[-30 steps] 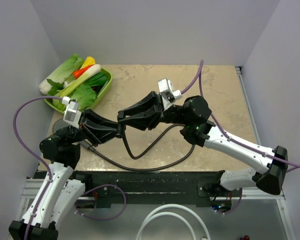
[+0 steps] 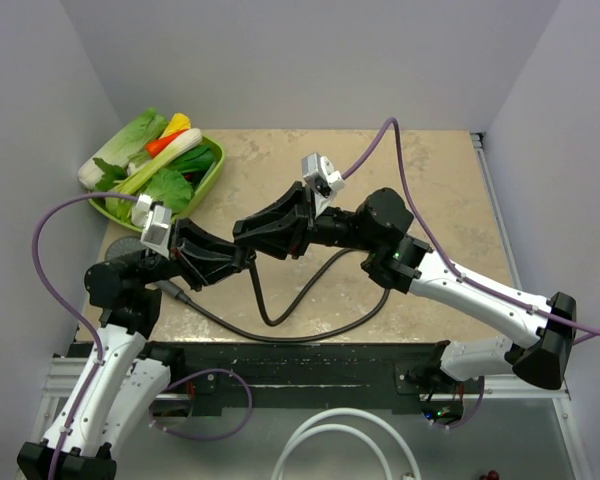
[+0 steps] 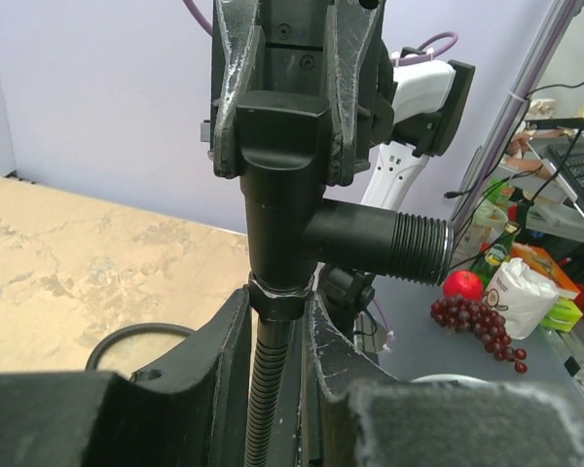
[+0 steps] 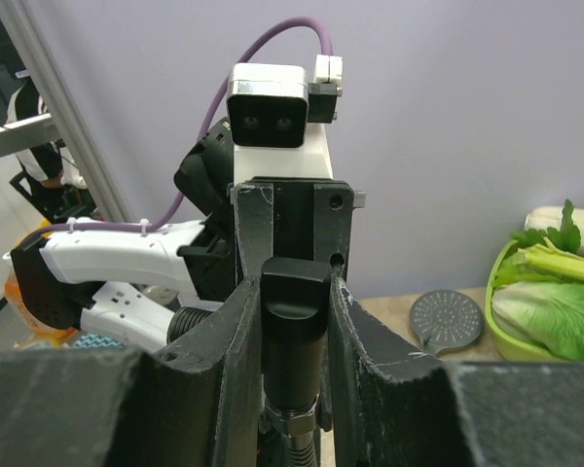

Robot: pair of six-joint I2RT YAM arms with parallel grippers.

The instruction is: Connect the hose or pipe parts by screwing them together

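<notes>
Above the worktop, a black T-fitting (image 3: pixel 285 219) with a threaded side outlet sits atop the hose (image 3: pixel 271 379), joined by a ribbed collar. My left gripper grips the hose end just below the fitting. My right gripper holds the fitting's upper body from the right, its fingers on either side. In the top view the two grippers meet at the middle. The dark hose (image 2: pixel 310 338) loops down over the beige worktop to a shower head (image 4: pixel 446 319) at the left, partly hidden by the left arm.
A green basket of vegetables (image 2: pixel 208 183) stands at the back left of the worktop (image 2: pixel 400 155). Walls bound the back and sides. White tubing (image 2: pixel 345 413) lies below the front edge. The back middle and right of the worktop are clear.
Both wrists have shifted slightly, the right one a little left, with its purple cable moving. The fitting and hose end remain between the grippers near the same spot.
</notes>
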